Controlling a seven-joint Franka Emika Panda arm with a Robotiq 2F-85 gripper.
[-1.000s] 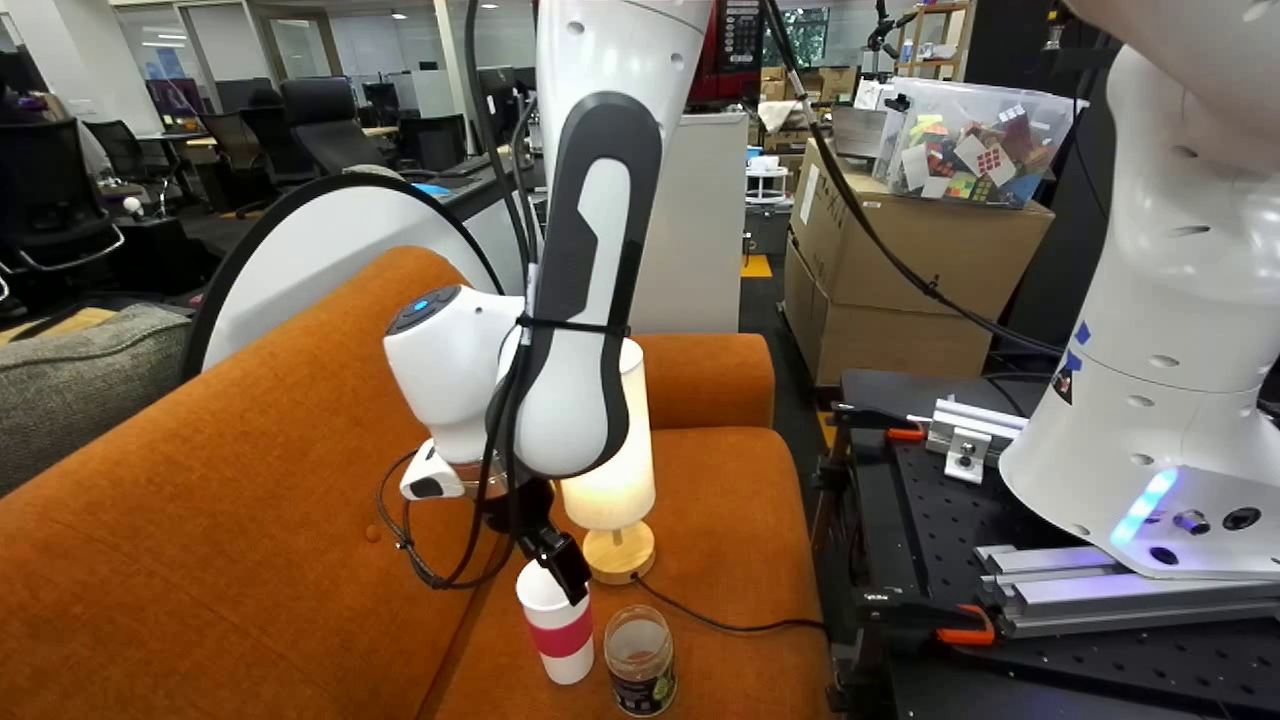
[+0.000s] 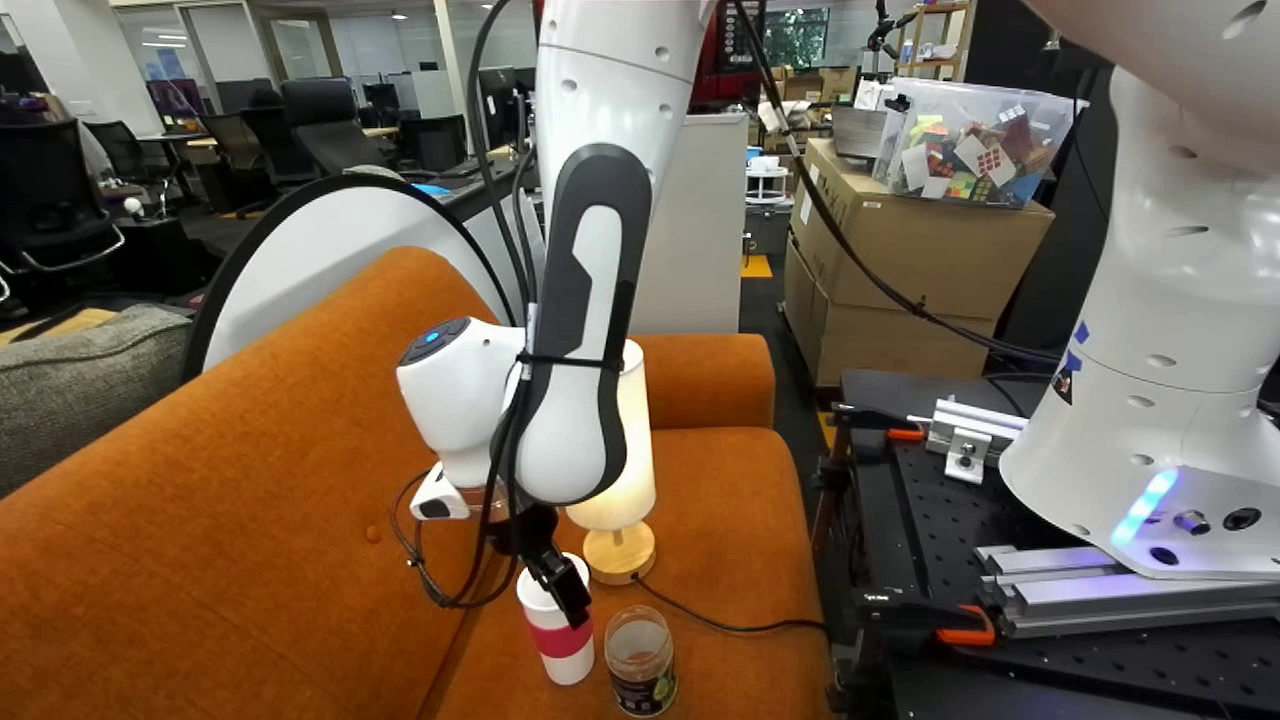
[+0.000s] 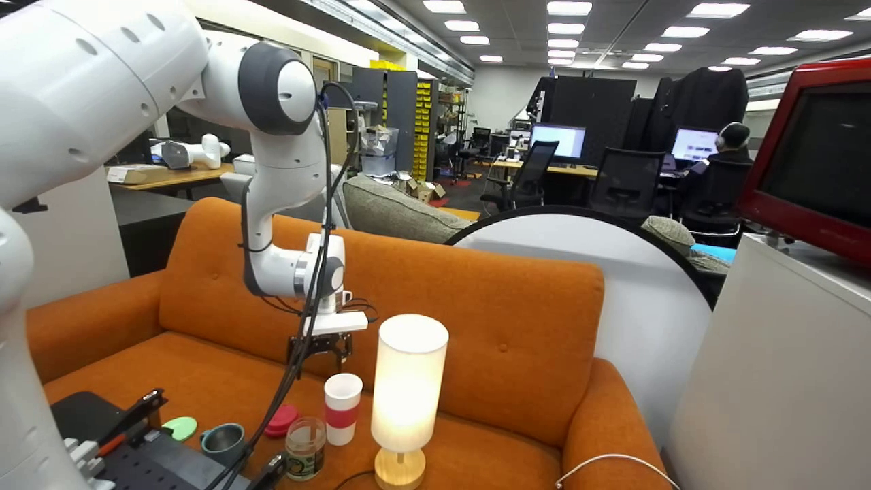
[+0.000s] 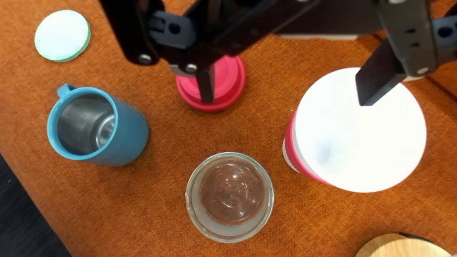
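Note:
In the wrist view my gripper stands open, its fingers wide apart. One fingertip (image 4: 206, 87) overlaps a pink-red lid (image 4: 233, 81) in that view; the other overlaps the mouth of a white cup (image 4: 342, 145) with a pink-red band. The cup (image 3: 342, 404) is upright on the orange couch, and in exterior view 2 the gripper (image 3: 318, 363) hangs above and left of it. A clear glass jar (image 4: 231, 197), a blue mug (image 4: 128, 137) with a steel inside, and a mint-green lid (image 4: 63, 35) are close by. Nothing shows between the fingers.
A lit lamp (image 3: 408, 384) rises right beside the cup, its cord trailing over the seat (image 2: 732, 516). The couch backrest (image 3: 490, 327) bounds the far side. Black cables hang along my arm. A dark table (image 2: 948, 564) borders the couch front.
Compared with a second ago, my arm and gripper have come down, nearer the white cup, with the wrist shifted slightly right in exterior view 1. Cup, jar and lamp have not moved.

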